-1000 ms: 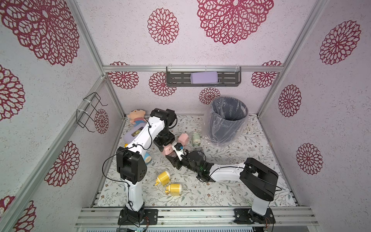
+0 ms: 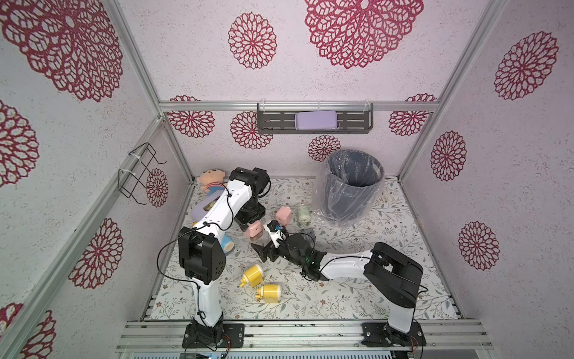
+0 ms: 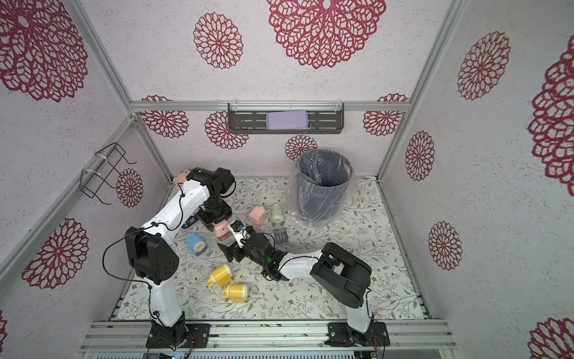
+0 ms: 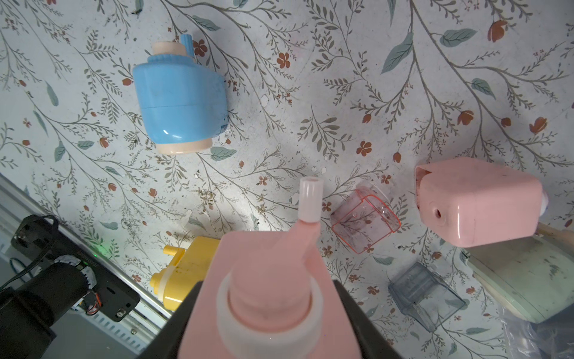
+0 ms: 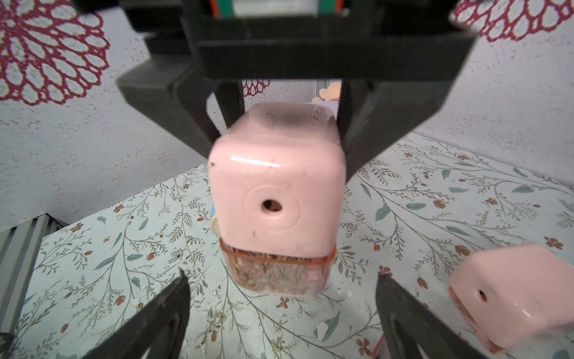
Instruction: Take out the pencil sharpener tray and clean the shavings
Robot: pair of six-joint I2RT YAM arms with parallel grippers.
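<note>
My left gripper is shut on a pink pencil sharpener [image 5: 278,179], held up off the table. Its clear tray [image 5: 281,272] with an orange rim sits at the underside of the body, dark specks showing inside. In the left wrist view the same pink sharpener [image 4: 272,269] fills the lower middle, crank outward. My right gripper stands open, its fingers [image 5: 149,317] spread low on either side of the tray and not touching it. Another pink sharpener [image 4: 478,200] rests on the table near a loose clear tray with a red rim [image 4: 366,218].
A second clear tray [image 4: 425,296] lies by a green sharpener [image 4: 526,272]. A blue sharpener [image 3: 195,242] and two yellow sharpeners [image 2: 252,275] lie nearby on the table. The lined bin [image 2: 346,185] stands at the back right. Free table lies at the right front.
The left arm has shifted slightly left with the sharpener. My right gripper has moved a little left.
</note>
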